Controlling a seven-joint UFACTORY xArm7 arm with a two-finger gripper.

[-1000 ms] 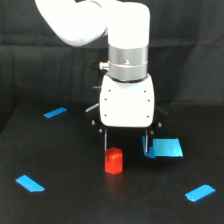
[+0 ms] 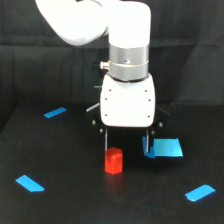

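Note:
A small red block [image 2: 114, 161] stands on the dark table, a little in front of the middle of the camera view. My gripper [image 2: 127, 144] hangs with its white hand above and slightly behind or over the block; the exact depth is hard to judge. Its dark fingers are spread wide, one near the left and one near the right end of the hand, and nothing shows held between them. Beside the right finger is a blue patch [image 2: 148, 152], partly hidden by that finger; whether it is a block cannot be made out.
A lighter blue square [image 2: 168, 147] lies just right of the gripper. Blue strips mark the table at back left [image 2: 55, 112], front left [image 2: 30, 184] and front right [image 2: 200, 192]. The dark surface between them looks clear except for the red block and the blue pieces by the gripper.
The arm and hand have shifted very slightly to the right. The red block and the blue pieces look unmoved.

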